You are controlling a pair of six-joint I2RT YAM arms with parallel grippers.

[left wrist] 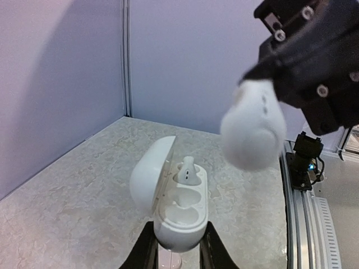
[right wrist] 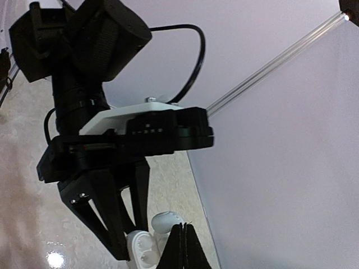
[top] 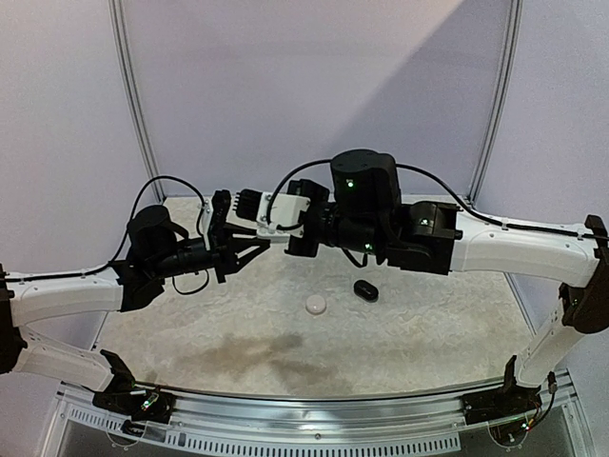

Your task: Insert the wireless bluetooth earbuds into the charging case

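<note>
The white charging case [left wrist: 182, 221], lid open, is held above the table with my left gripper [top: 263, 249] shut on it. In the left wrist view, one earbud [left wrist: 188, 171] stands in the far end of the case, and the hollows nearer my fingers look empty. A blurred white earbud [left wrist: 252, 129] hangs from the dark right gripper, above and to the right of the case. My right gripper is shut, its tips beside a rounded white shape that appears to be this earbud [right wrist: 166, 222]. From the top, the right arm covers most of the case.
On the table lie a small round white object [top: 316, 304] and a small black oval object [top: 365, 290], both below the arms. The rest of the tabletop [top: 419, 343] is clear. Both arms are close together over the table.
</note>
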